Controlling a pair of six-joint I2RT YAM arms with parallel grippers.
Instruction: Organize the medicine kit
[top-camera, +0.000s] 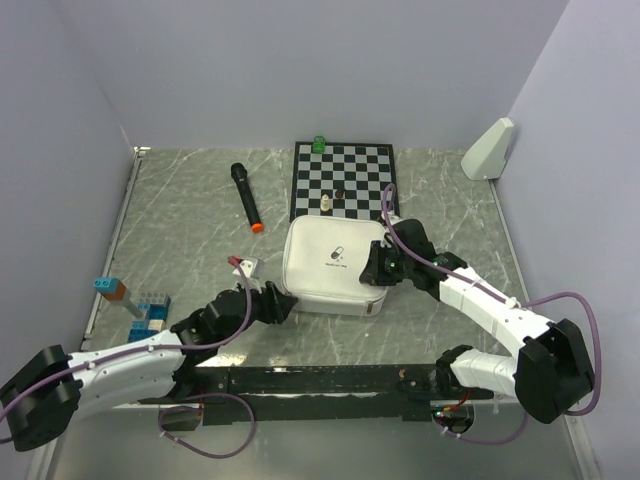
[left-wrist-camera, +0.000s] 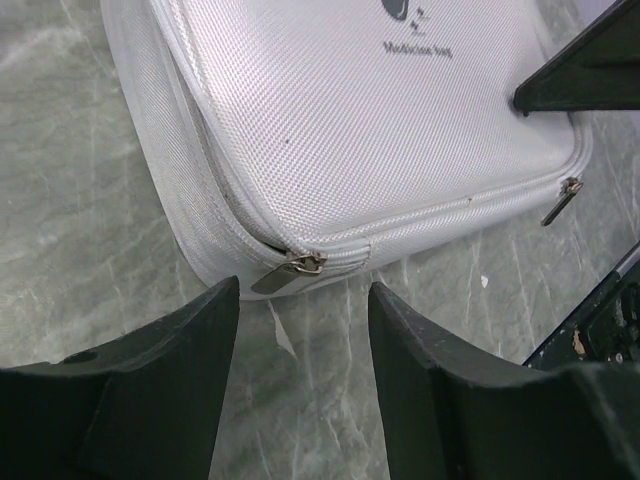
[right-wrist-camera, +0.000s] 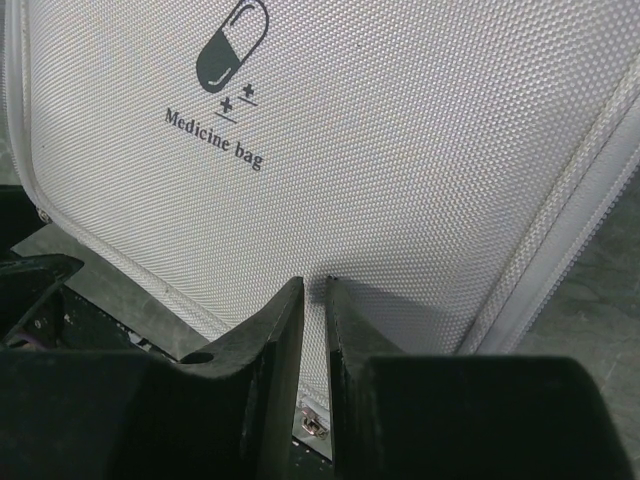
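The white medicine bag (top-camera: 325, 250) lies closed on the marble table, printed "Medicine bag" (right-wrist-camera: 214, 140). My left gripper stands part open at the bag's front-left corner, its fingers either side of the zipper pull (left-wrist-camera: 275, 277), with nothing gripped. My right gripper presses on the top near the right side, fingers nearly together and denting the fabric; whether cloth is pinched between them is unclear.
Behind the bag lie a checkered board (top-camera: 360, 160) with small pieces and a black microphone (top-camera: 245, 194). Coloured blocks (top-camera: 150, 315) sit at the left, a white object (top-camera: 488, 150) at the back right.
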